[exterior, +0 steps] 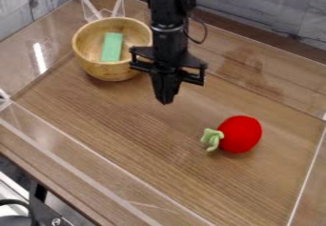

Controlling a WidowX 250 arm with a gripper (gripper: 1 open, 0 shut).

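Observation:
My black gripper [167, 77] hangs in the upper middle of the view, low over the table, right of a yellow bowl [125, 71] that holds a green block [111, 47]. The gripper looks shut, with nothing visible between its fingers. A red round object with a light green top, like a toy tomato or strawberry [241, 134], lies at the right, apart from the gripper.
The wooden table [128, 154] is clear in the front and middle, and at the right behind the red object. Black cabling [15, 211] shows at the lower left corner.

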